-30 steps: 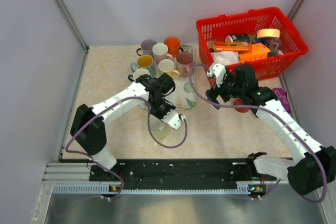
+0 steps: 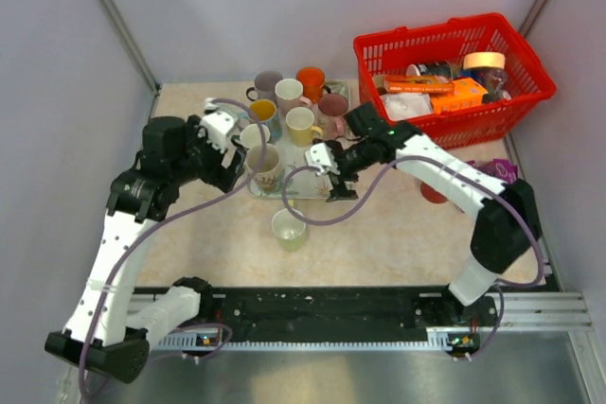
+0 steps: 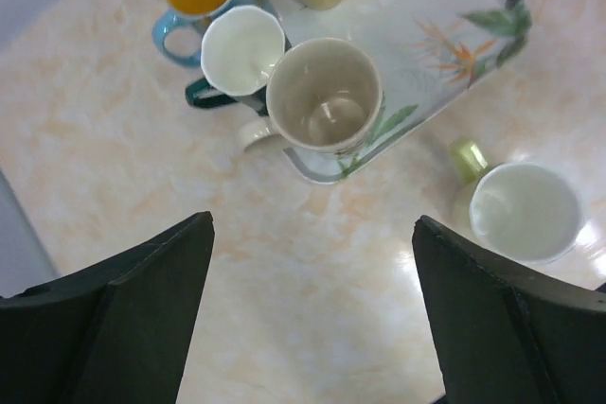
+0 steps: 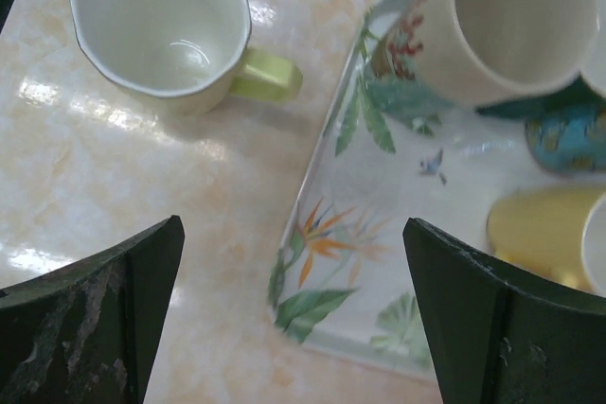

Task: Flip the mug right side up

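Note:
The pale mug with a green handle stands mouth up on the table in front of the tray, seen in the top view [image 2: 289,232]. In the left wrist view the mug [image 3: 525,213] lies to the right, its handle towards the tray; in the right wrist view the mug [image 4: 166,30] is at the upper left, its inside showing. My left gripper is open over bare table, left of the mug. Also open, my right gripper hangs over the tray's front right part. Neither has anything between its fingers.
Several other mugs crowd the tray [image 2: 336,180], a cream mug [image 2: 264,169] at its front left corner. A full red basket [image 2: 445,120] stands at the back right. The table's front left and front right are clear.
My left arm has drawn away from the pale mug, back and to the left, uncovering it. The right gripper has moved left to the tray's edge.

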